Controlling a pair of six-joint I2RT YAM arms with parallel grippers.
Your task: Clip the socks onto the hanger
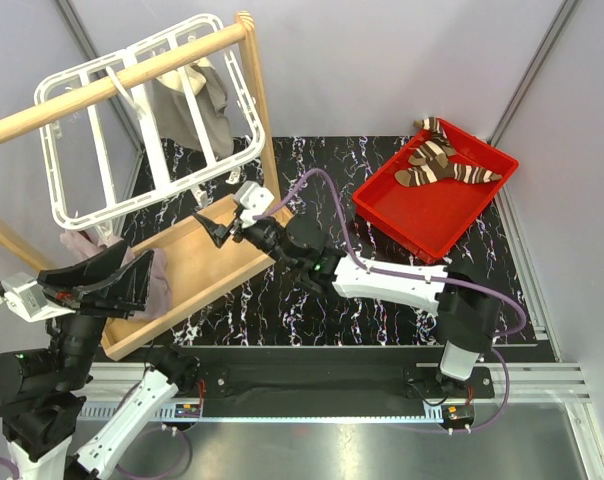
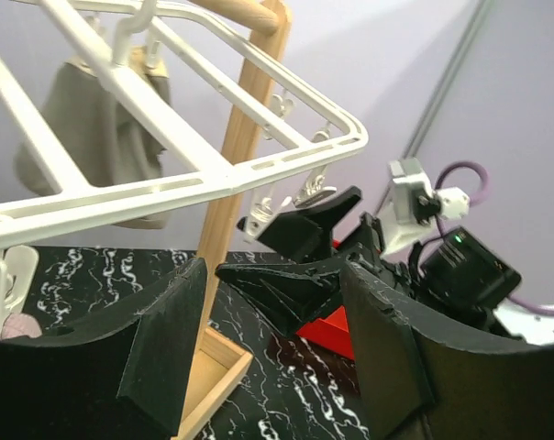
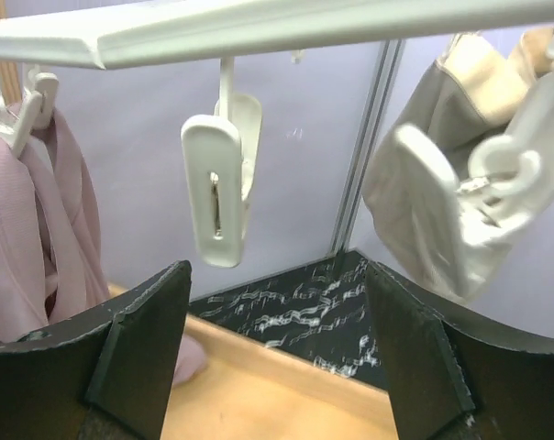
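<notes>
The white hanger (image 1: pixel 160 165) hangs from a wooden bar at the upper left. Two brown-and-cream striped socks (image 1: pixel 447 172) lie in the red tray (image 1: pixel 422 243). A grey cloth piece (image 1: pixel 187 115) and a pink one (image 1: pixel 154 285) hang at the hanger. My left gripper (image 1: pixel 135 258) stands open near the hanger's front corner, with bare space between its fingers. Below the hanger's right front edge, my right gripper (image 1: pixel 222 228) is open too. In the right wrist view a white clip (image 3: pixel 215 192) dangles above and between its fingers, not gripped.
The wooden frame's right post (image 1: pixel 260 110) rises close to my right gripper. Its wooden base (image 1: pixel 207 255) lies under the hanger. Dark marbled table (image 1: pixel 332 165) is clear between the frame and the red tray.
</notes>
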